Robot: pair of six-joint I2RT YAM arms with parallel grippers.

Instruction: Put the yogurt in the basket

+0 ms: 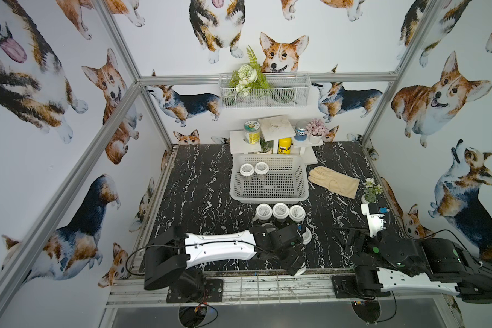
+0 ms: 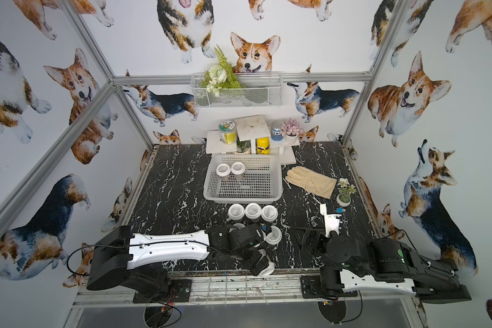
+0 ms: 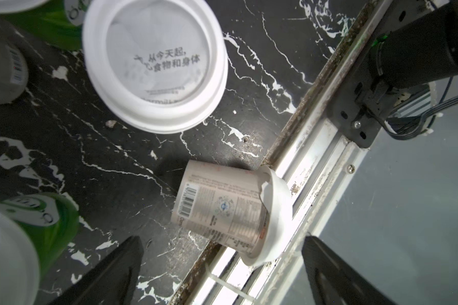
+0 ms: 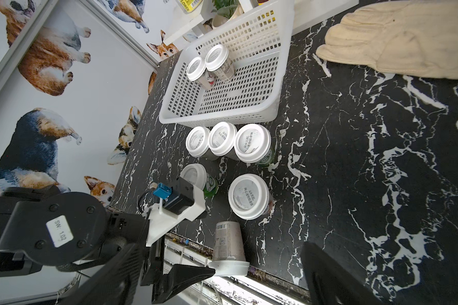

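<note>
A tipped yogurt cup (image 3: 221,206) lies on its side at the front edge of the table, its white lid overhanging the metal rail. My left gripper is open above it; the cup shows between the fingers, apart from them. Upright yogurt cups with white lids stand around: one (image 4: 249,196) just behind the tipped cup, a green one (image 4: 198,178) beside it, and a row (image 1: 280,212) in front of the white basket (image 1: 235,191). Two cups (image 1: 254,170) stand inside the basket, on its left side. To the right, my right gripper is open and empty.
A beige glove (image 1: 333,181) lies right of the basket, near a small potted plant (image 1: 370,191). Behind the basket is a white stand (image 1: 278,127) with cans. Dark table on the left and right is mostly bare.
</note>
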